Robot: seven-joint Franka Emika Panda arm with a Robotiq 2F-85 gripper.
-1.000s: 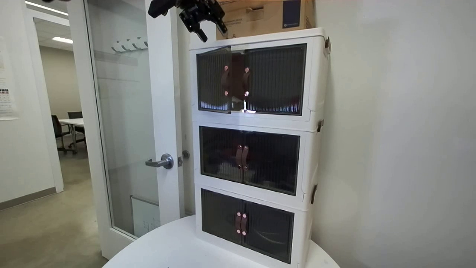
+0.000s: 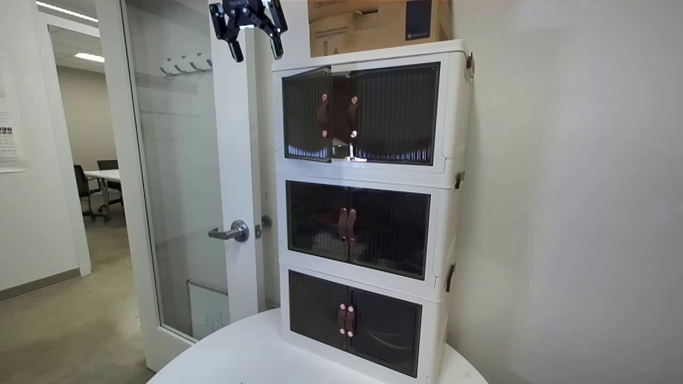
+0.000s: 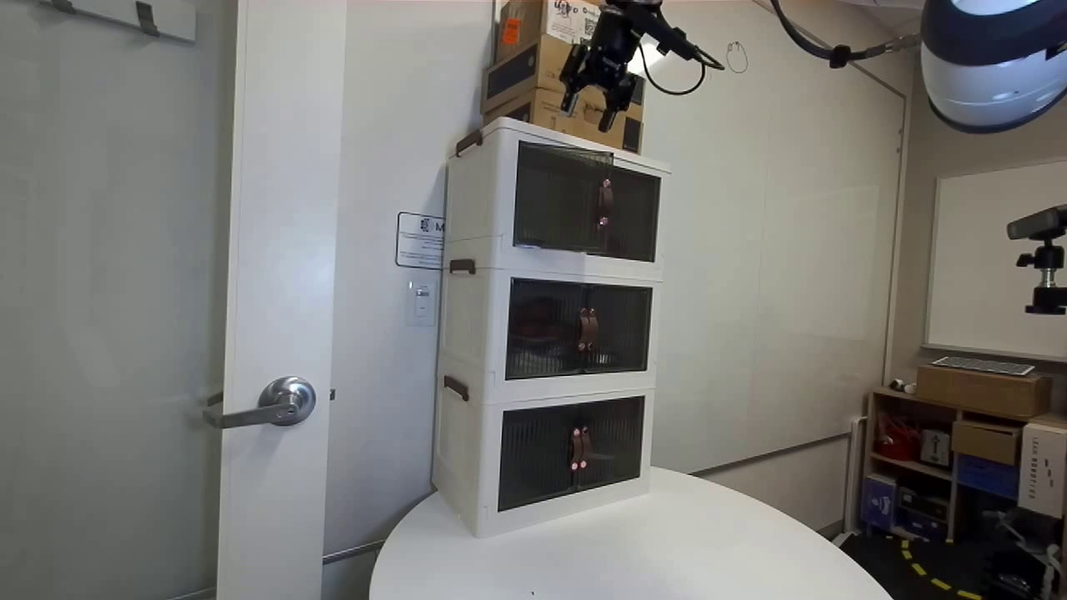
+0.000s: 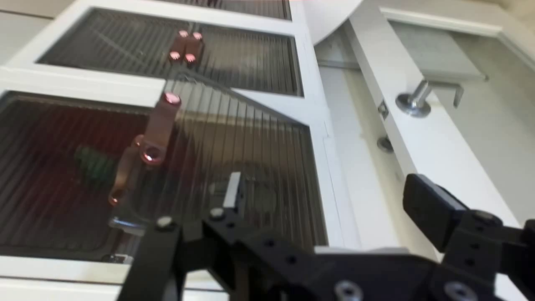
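A white cabinet (image 2: 451,105) of three stacked units has dark ribbed double doors. In exterior view 1, the top unit's left door (image 2: 307,115) stands partly ajar, while its right door (image 2: 397,114) looks closed. Each door carries a brown strap handle; the ajar door's handle (image 4: 163,125) shows in the wrist view. My gripper (image 2: 257,52) is open above and left of the cabinet top, fingers pointing down, with nothing between them. Through the ribbed panels in the wrist view, dark red and green shapes (image 4: 95,163) appear, too blurred to name.
Cardboard boxes (image 3: 555,75) sit on top of the cabinet, close behind the gripper. A glass door with a lever handle (image 2: 230,231) stands to the cabinet's left in exterior view 1. The round white table (image 3: 600,560) is bare in front of the cabinet.
In exterior view 1 my gripper has shifted left, away from the boxes, and turned from a slant to pointing nearly straight down. The cabinet doors look unchanged.
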